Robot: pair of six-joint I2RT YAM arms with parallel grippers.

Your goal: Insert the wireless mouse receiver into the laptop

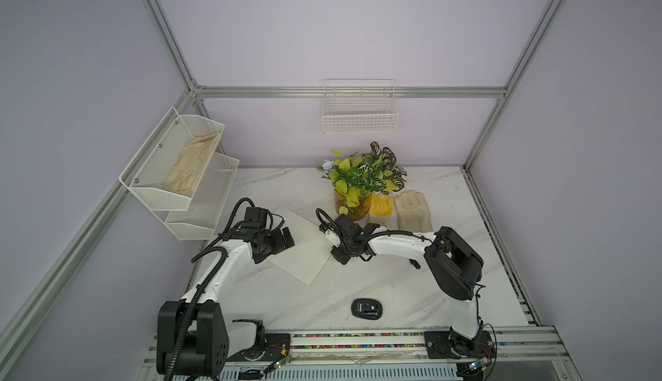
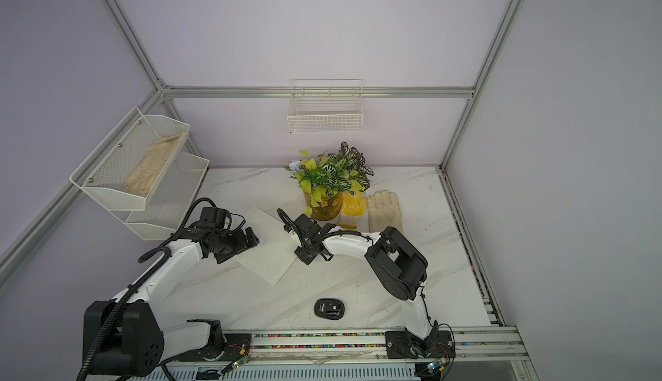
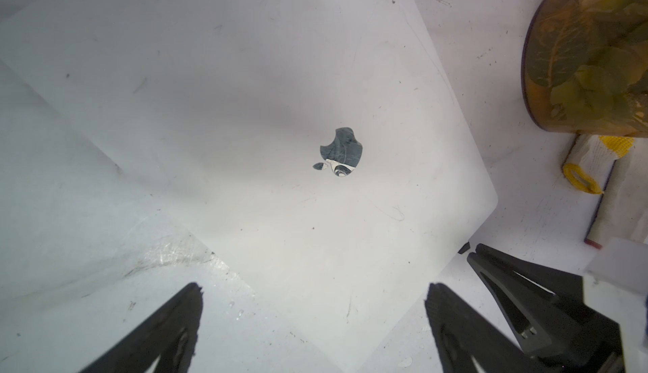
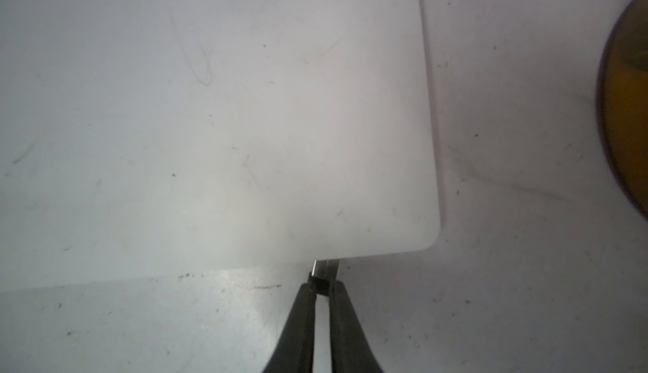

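Observation:
A closed silver laptop [image 1: 300, 263] [image 3: 290, 89] with an apple logo lies diagonally on the table. In the right wrist view my right gripper is shut on a small receiver [image 4: 326, 267], a metal piece with a dark end, at the laptop's side edge near a rounded corner; whether the metal enters a port or lies under the edge is unclear. My left gripper is open above the laptop, nothing between its fingers. A black wireless mouse [image 1: 366, 308] [image 2: 329, 308] rests at the front of the table.
A plant in an amber pot [image 1: 351, 205] [image 3: 587, 55] stands just behind my right gripper. Work gloves [image 1: 412, 208] lie to its right. White wire shelves [image 1: 179, 201] hang at the left. The front middle table around the mouse is mostly clear.

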